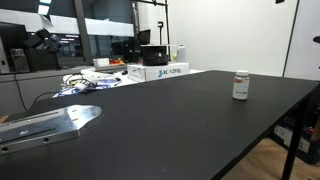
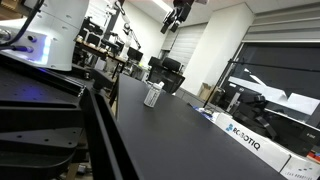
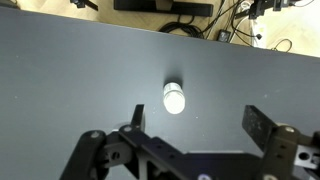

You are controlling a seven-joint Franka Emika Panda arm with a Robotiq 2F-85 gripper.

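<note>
A small jar with a white lid stands upright on the dark table, towards its right side. In exterior view 2 the same jar appears left of centre. Looking down from above, the wrist view shows its round white lid. My gripper is open over the table, its two dark fingers wide apart. Between them in that view lies the jar, untouched and closer to the left finger. The gap in height cannot be read exactly.
A white Robotiq box sits at the table's far end, with cables and small items to its left. A silver metal plate is at the near left. Around the jar the tabletop is clear.
</note>
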